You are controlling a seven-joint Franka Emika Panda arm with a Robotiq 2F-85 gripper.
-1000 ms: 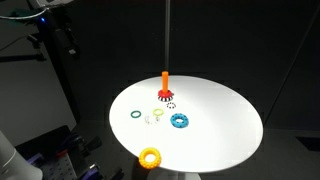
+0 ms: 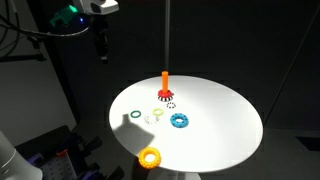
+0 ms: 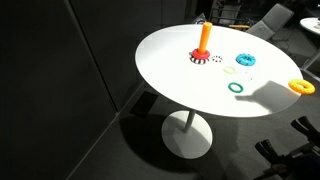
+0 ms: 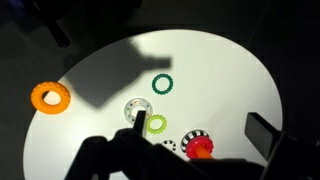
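Observation:
An orange post stands upright on the round white table, with a red ring and a black-and-white ring around its foot. Loose on the tabletop lie a blue ring, a green ring, a white ring, a pale yellow-green ring and a small black-and-white ring. An orange ring rests near the table's edge. High above and off to one side, my gripper is open and empty. Its body hides part of the table in the wrist view.
The white tabletop has much free room beyond the blue ring. Its rim is round, on a single pedestal. Dark floor and black curtains surround it.
In exterior view 1 the arm's end has moved right, toward the table, still high up. The rings and the post have stayed put.

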